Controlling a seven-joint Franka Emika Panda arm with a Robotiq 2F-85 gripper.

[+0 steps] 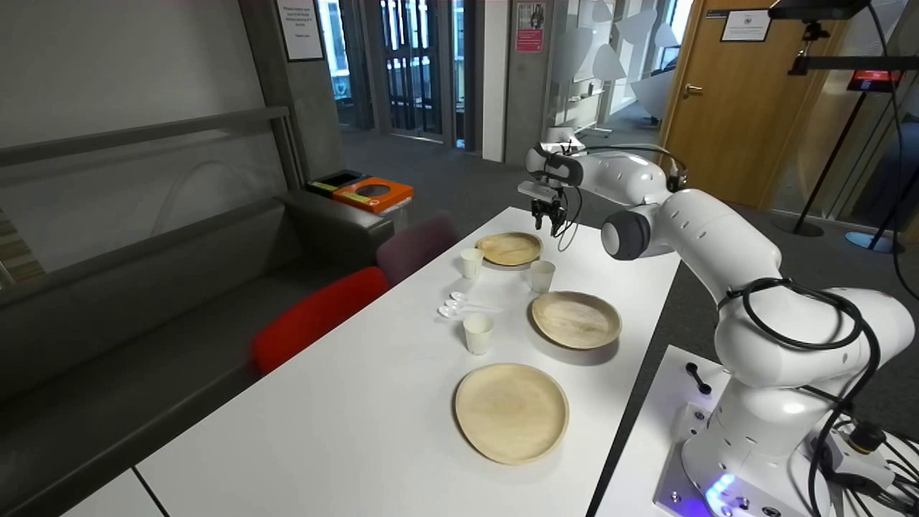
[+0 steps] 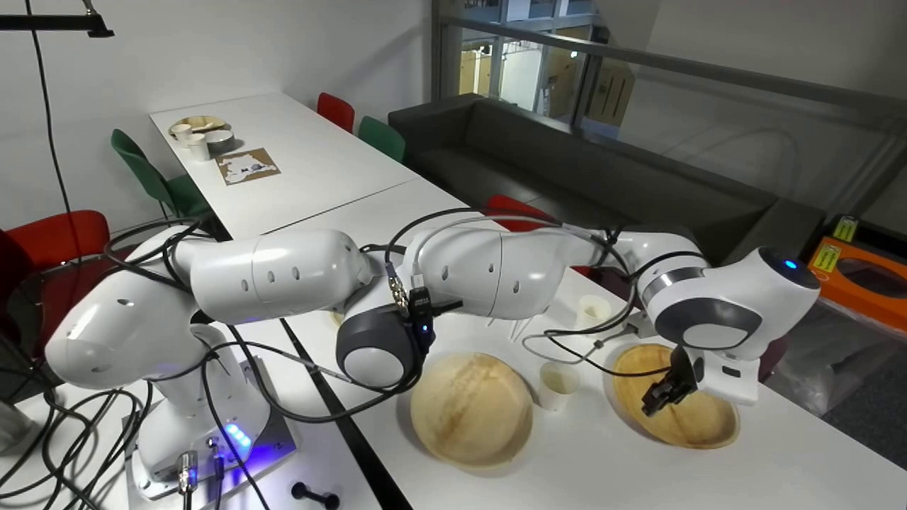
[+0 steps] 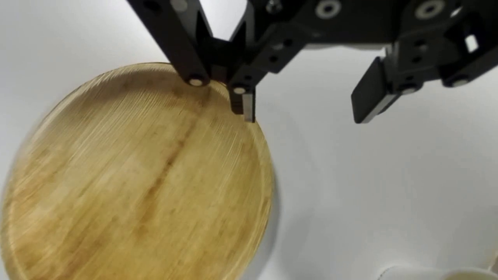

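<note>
The far wooden plate lies flat on the white table, at its far end. My gripper is beside that plate's outer edge, its fingers apart. In the wrist view the gripper has a wide gap with only table showing through it. One of its fingers overlaps the rim of the plate in view; whether it touches cannot be told. The other finger stands clear over bare table. Seen from exterior view 2, the gripper is in front of the same plate.
Two more plates, a middle one and a near one, lie along the table. Cups stand at the left, by the middle plate and nearer. White spoons lie between them. The table's left front is otherwise clear.
</note>
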